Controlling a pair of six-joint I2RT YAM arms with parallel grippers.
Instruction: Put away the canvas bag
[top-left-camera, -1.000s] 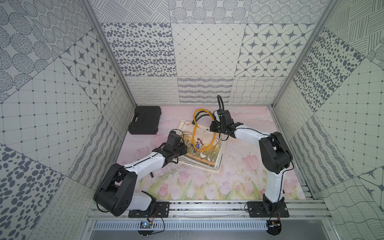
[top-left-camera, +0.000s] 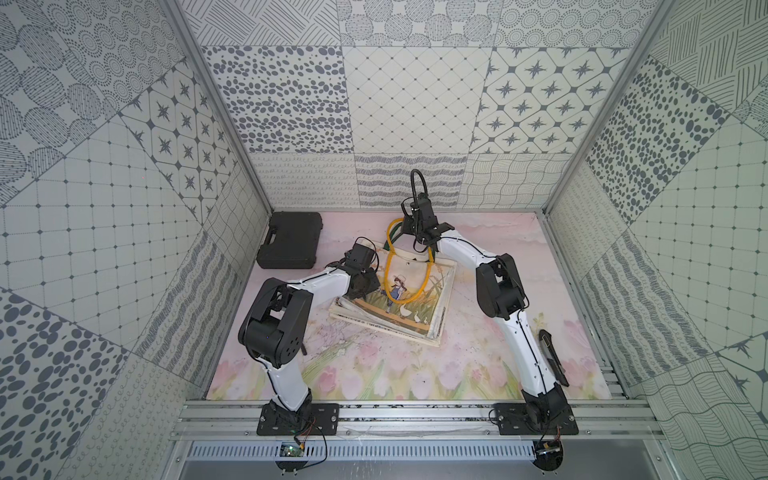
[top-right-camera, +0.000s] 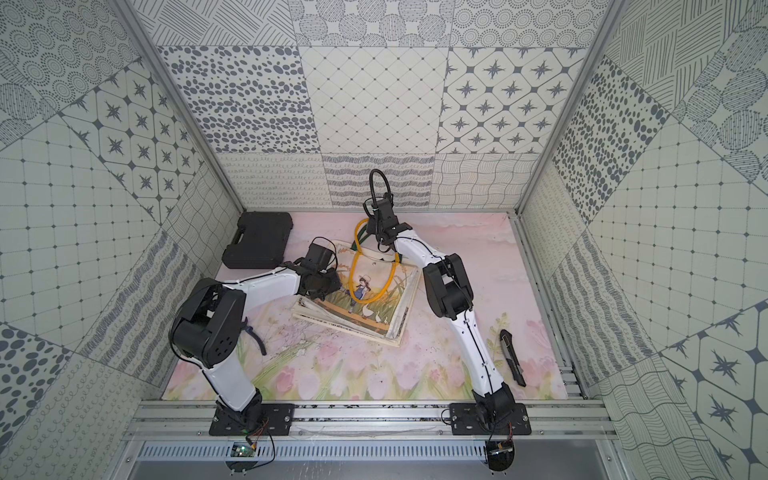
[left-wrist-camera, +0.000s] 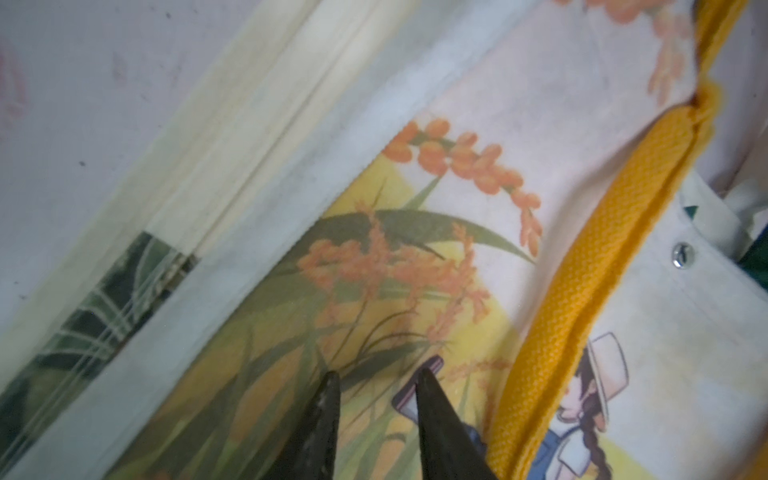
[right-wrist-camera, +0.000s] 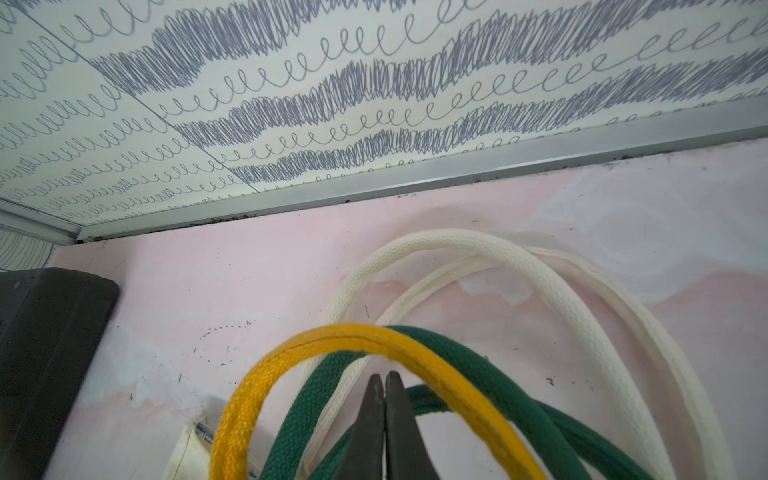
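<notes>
The canvas bag (top-left-camera: 440, 297) lies flat mid-table, its printed side with a girl in a hat facing up. One yellow handle (left-wrist-camera: 568, 296) is looped down over that print; another yellow loop (right-wrist-camera: 344, 336) extends behind the bag, beside dark green handles (right-wrist-camera: 472, 368) and cream handles (right-wrist-camera: 488, 244). Low over the bag's left part is my left gripper, open, with no cloth seen between its fingers. My right gripper is at the loops by the bag's top edge. Its fingertips are nearly together, and no handle shows clearly between them.
A black case (top-left-camera: 289, 240) occupies the back left corner. At the right front lies a dark slim tool (top-right-camera: 512, 357), and another dark item (top-right-camera: 255, 337) is beside the left arm. Table space is free to the bag's right and in front.
My right gripper has moved left and back, from the bag's upper right corner to the handle loops. The left gripper has shifted right and back over the bag. The bag looks unmoved.
</notes>
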